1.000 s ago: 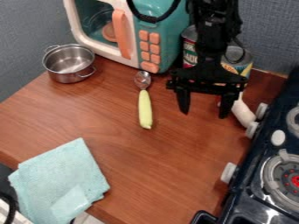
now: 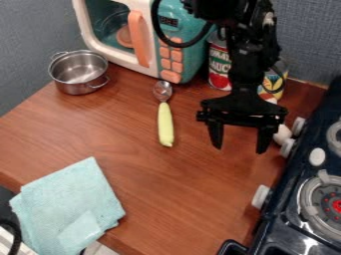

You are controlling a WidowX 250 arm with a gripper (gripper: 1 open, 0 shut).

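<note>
My black gripper (image 2: 238,137) hangs over the right half of the wooden table, open, its two fingers pointing down with nothing visible between them. A yellow-handled scoop (image 2: 166,124) with a metal head lies to its left. A white cylindrical object (image 2: 281,135), partly hidden, lies just right of the gripper, near the stove. Two cans, a red-and-white one (image 2: 218,68) and a yellow-labelled one (image 2: 273,86), stand behind it, partly covered by the arm.
A steel pot (image 2: 79,74) sits at the back left, beside a teal toy microwave (image 2: 173,63). A light blue cloth (image 2: 67,204) lies front left. A black toy stove (image 2: 309,224) fills the right edge. The table's front centre is clear.
My gripper has moved a little to the right and downward in the view, uncovering more of the cans. The other objects look unmoved.
</note>
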